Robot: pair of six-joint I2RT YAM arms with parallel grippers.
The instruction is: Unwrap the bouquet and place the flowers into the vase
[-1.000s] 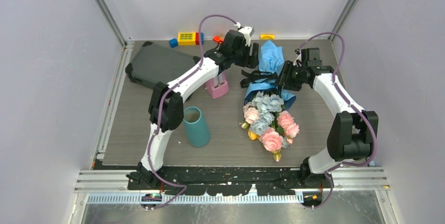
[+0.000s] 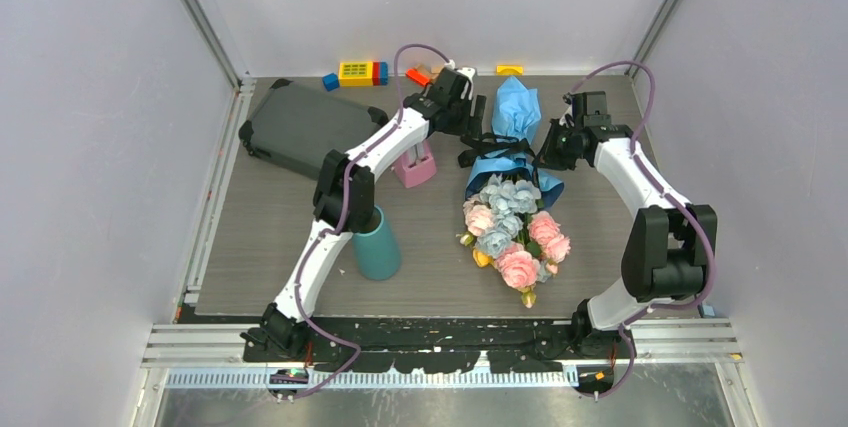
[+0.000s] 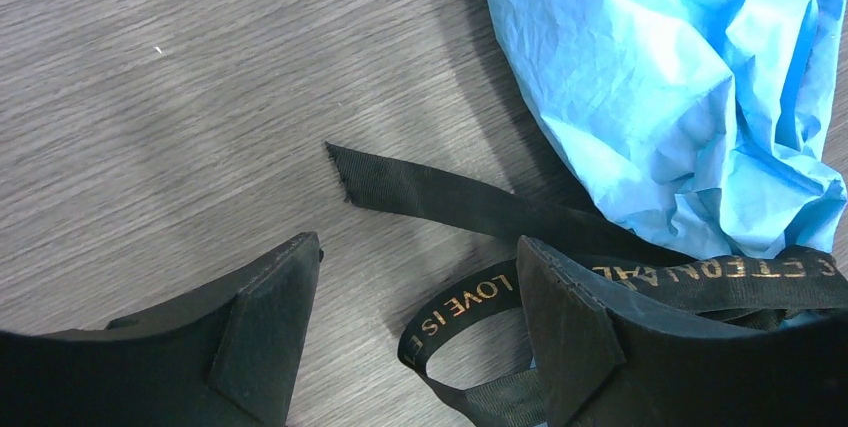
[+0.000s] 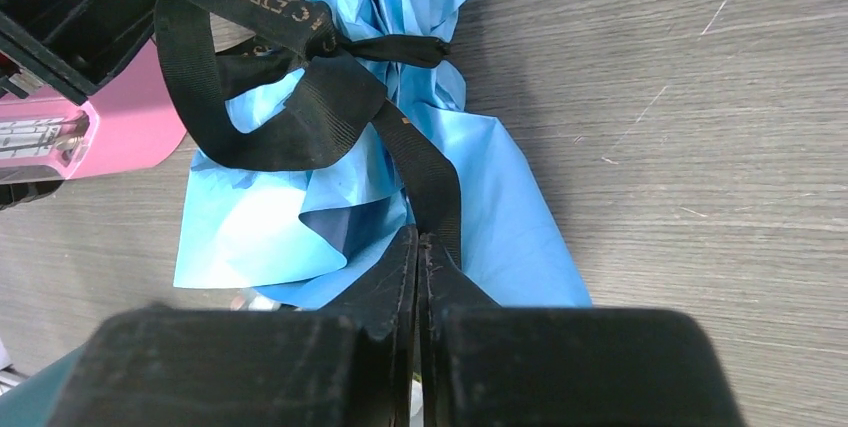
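A bouquet of pink, blue and yellow flowers (image 2: 516,267) lies on the table in blue wrap (image 2: 516,107), tied with black ribbon (image 3: 420,187). The teal vase (image 2: 376,252) stands left of it. My left gripper is open above the table at the ribbon's left, with loose ribbon below and between its fingers. My right gripper is shut at the right of the wrap, its tips at a ribbon strand; whether it pinches the strand I cannot tell.
A grey case (image 2: 300,127) lies at the back left, a pink holder (image 2: 415,172) beside the left gripper. Toy blocks (image 2: 355,73) line the back. Bare table lies at the front left.
The left arm has moved down toward the ribbon and its elbow has shifted right over the vase. The right gripper has shifted slightly and appears to have closed.
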